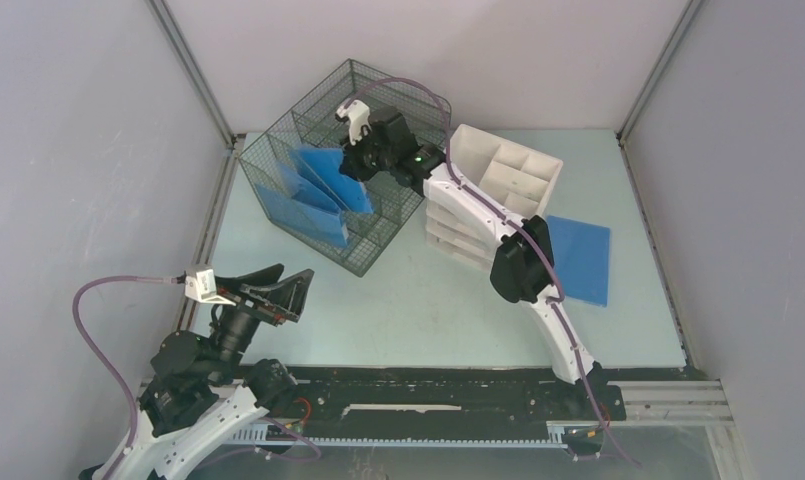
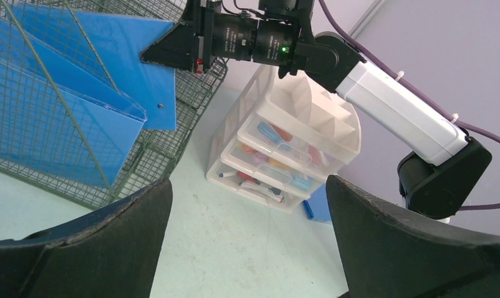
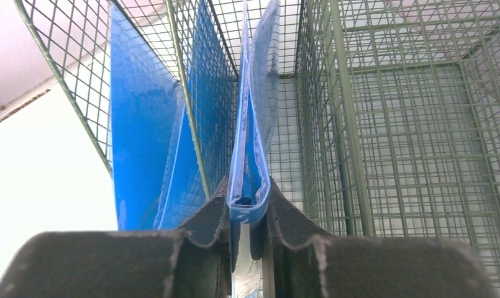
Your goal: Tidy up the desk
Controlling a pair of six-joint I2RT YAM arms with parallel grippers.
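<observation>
Blue folders stand in the slots of a green wire organizer (image 1: 388, 235) at the back left. My right gripper is shut on the upper edge of a blue folder (image 2: 157, 93) in one slot. One more blue folder leans in the slot beside it. My left gripper (image 1: 278, 300) is open at the front left, empty, apart from the organizer. A flat blue folder (image 1: 578, 260) lies on the desk at the right.
A white drawer unit (image 1: 513, 185) with small items in its drawers stands right of the organizer, under my right arm. The front middle of the desk (image 1: 408, 320) is clear.
</observation>
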